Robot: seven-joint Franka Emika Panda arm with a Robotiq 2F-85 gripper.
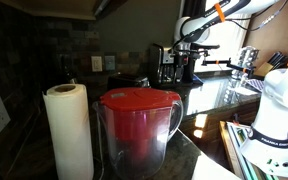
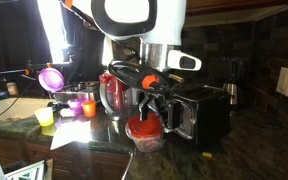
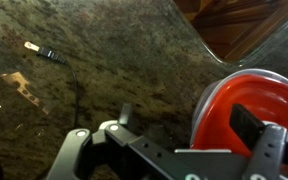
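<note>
My gripper is open, with nothing visible gripped between its fingers. In the wrist view it straddles the left rim of a round, clear-edged container with a red top point(image 3: 218, 122). The right finger point(image 3: 246, 123) overlaps the red surface, while the left finger point(image 3: 125, 113) is over bare dark counter. Exterior view 2 puts the same red-topped container point(image 2: 145, 128) near the counter's front edge, just below the gripper. Whether any finger touches it I cannot tell. Exterior view 1 has the arm point(image 1: 188, 35) far back on the right; the container does not show clearly there.
A black toaster-like appliance point(image 2: 200, 110) stands close on the container's right, a red kettle point(image 2: 114, 94) behind. Colored cups, including a yellow one point(image 2: 45, 116), are farther left. A cable plug point(image 3: 39, 50) lies on the counter. A red-lidded pitcher point(image 1: 139, 130) and paper roll point(image 1: 70, 130) stand elsewhere.
</note>
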